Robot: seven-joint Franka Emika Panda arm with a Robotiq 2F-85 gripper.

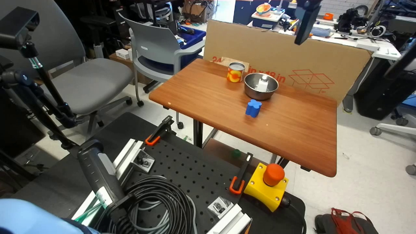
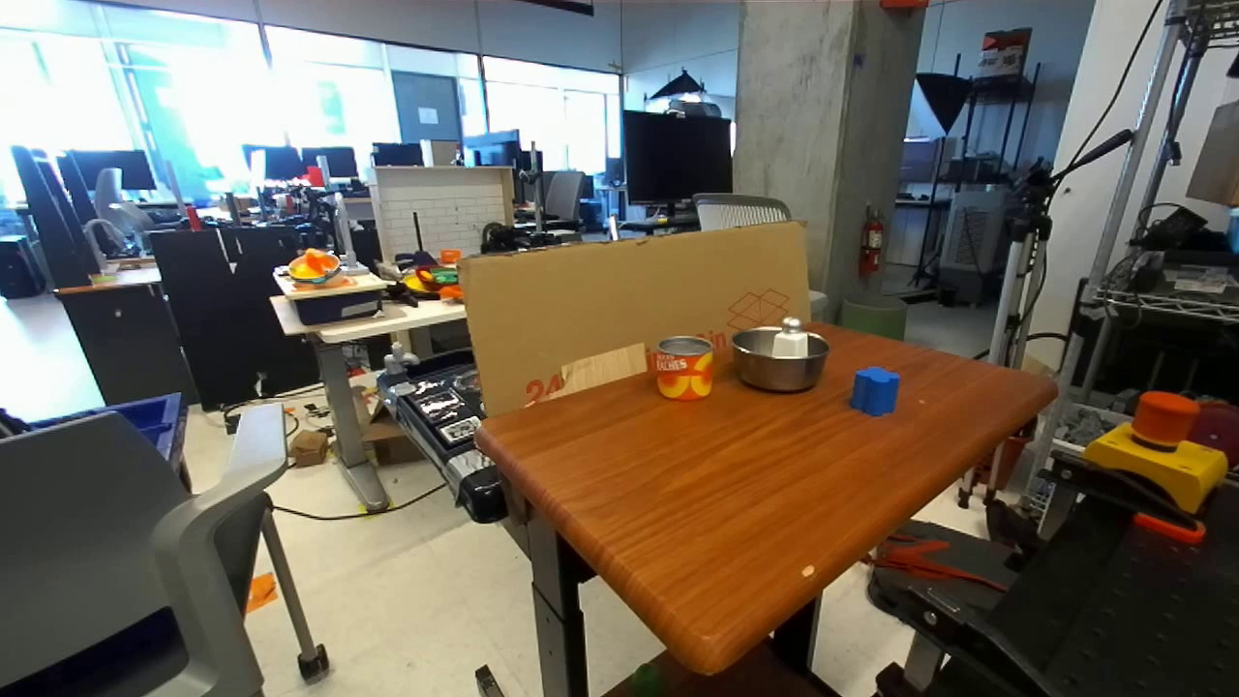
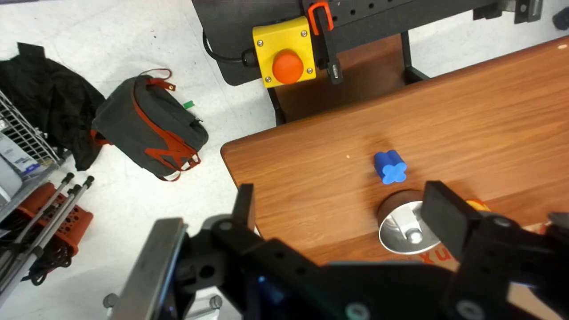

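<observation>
A blue clover-shaped block (image 1: 253, 108) stands on the wooden table (image 1: 218, 105), just in front of a steel bowl (image 1: 253, 93). Inside the bowl a white bottle-like object (image 2: 790, 341) rests, its top rising above the rim in exterior view 2. To the left of the bowl in that view is a yellow and red can (image 2: 685, 370) labelled as peaches. My gripper is open high above the table, its fingers wide apart in the wrist view and nothing held between them. One finger covers part of the bowl and most of the can there.
A cardboard sheet (image 1: 280, 50) stands along the table's back edge. A yellow box with a red button (image 1: 269, 185) sits on the black perforated bench (image 1: 175, 167) in front. The table's right part and near left part are bare.
</observation>
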